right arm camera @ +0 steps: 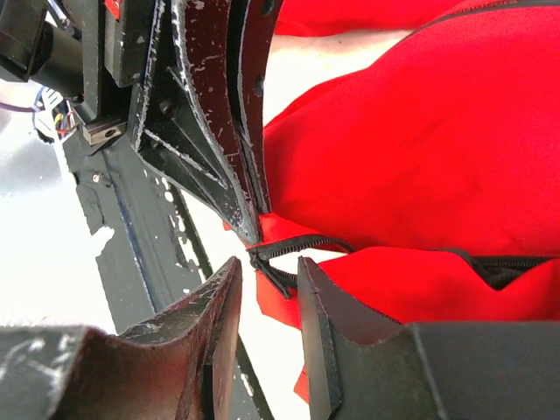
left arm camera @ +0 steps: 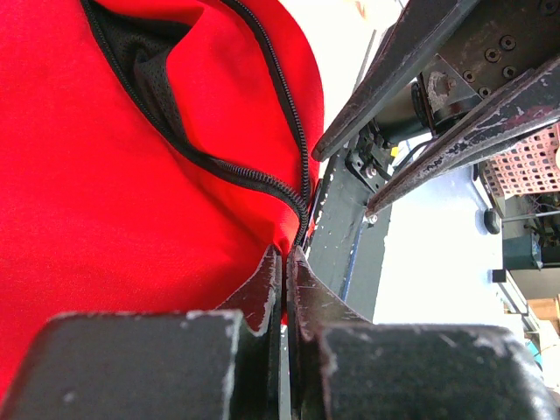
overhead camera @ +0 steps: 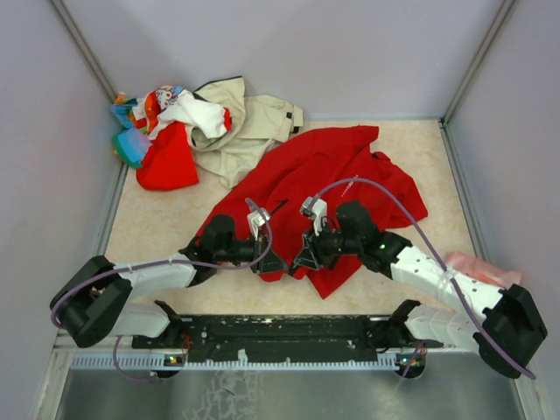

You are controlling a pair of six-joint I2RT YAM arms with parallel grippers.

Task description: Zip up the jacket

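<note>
The red jacket (overhead camera: pixel 324 166) lies across the middle of the table, its dark zipper (left arm camera: pixel 175 131) running along the lower edge. My left gripper is shut at the lower end of the zipper, where fabric and tape run to its fingertips; whether any is between them is hard to tell. My right gripper stands part open just to the right of it, a dark zipper end and small pull between and beyond its fingertips, apparently not clamped. In the left wrist view the right fingers are apart, above and to the right of the zipper.
A pile of clothing (overhead camera: pixel 179 131) lies at the back left and a pink item (overhead camera: pixel 486 269) at the right edge. Bare tabletop (overhead camera: pixel 157 227) shows at the left. The table's front edge is close below both grippers.
</note>
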